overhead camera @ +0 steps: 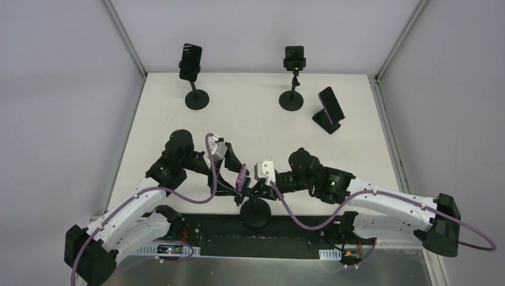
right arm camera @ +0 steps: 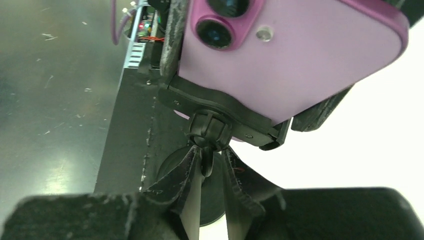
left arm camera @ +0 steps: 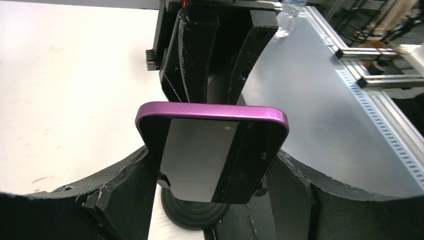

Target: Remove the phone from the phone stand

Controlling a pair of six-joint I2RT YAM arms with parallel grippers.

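Note:
A pink phone sits in the clamp holder of a stand with a round black base at the table's front edge. My right gripper is shut on the stand's neck, just below the holder's joint. My left gripper surrounds the phone from the other side, its fingers part open along the phone's sides; whether they touch it is unclear.
Three more stands with phones stand at the back: left, middle and right. The middle of the table is clear. The stand's base juts out over the front edge.

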